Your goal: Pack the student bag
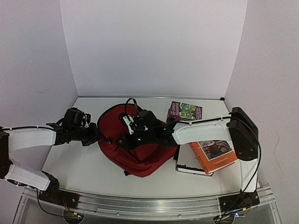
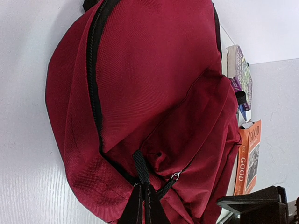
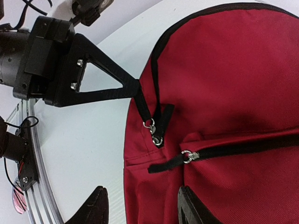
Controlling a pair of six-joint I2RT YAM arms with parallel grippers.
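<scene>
The red backpack [image 1: 140, 163] lies on the table, its black zipper tracks showing. In the left wrist view, my left gripper is shut on a black zipper pull [image 2: 140, 165]; the right wrist view shows it holding that pull by its strap at the bag's left edge. My right gripper [image 1: 122, 140] hangs over the bag, to the right of the left one; in the right wrist view its fingers [image 3: 187, 210] stand open, just below a second zipper pull [image 3: 166, 163], with nothing between them.
A purple-green book [image 1: 184, 109] lies behind the right arm. An orange book [image 1: 215, 156] rests on a white book [image 1: 189, 165] at the right. The table [image 1: 70, 168] is bare at the front left.
</scene>
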